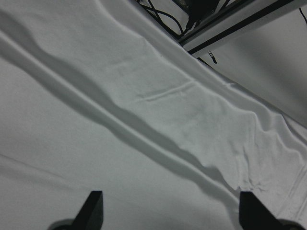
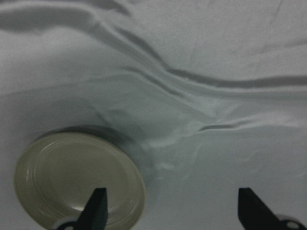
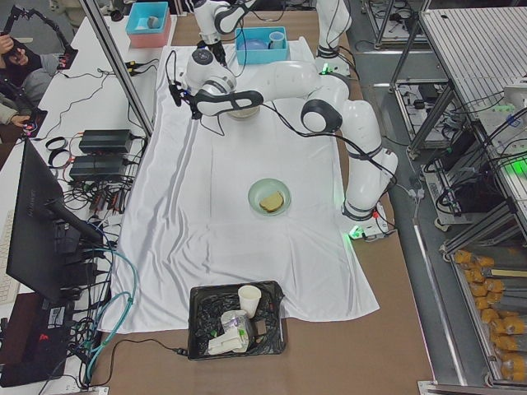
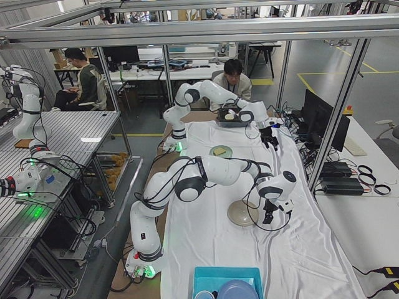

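My left gripper (image 3: pixel 183 97) hangs open and empty over the cloth near its edge by a metal post; the left wrist view (image 1: pixel 171 208) shows only cloth between its fingers. My right gripper (image 4: pixel 272 212) is open above and beside a beige plate (image 4: pixel 243 213), whose oval rim appears low on the left in the right wrist view. A green plate (image 3: pixel 259 194) with a yellow sponge-like piece (image 3: pixel 272 202) on it lies mid-cloth.
A blue bin (image 4: pixel 226 274) with a plate and cup stands at one end, a black lined bin (image 3: pixel 202 317) with waste at the other. The white cloth (image 3: pixel 222 255) has wide clear areas. Monitor and cables flank it.
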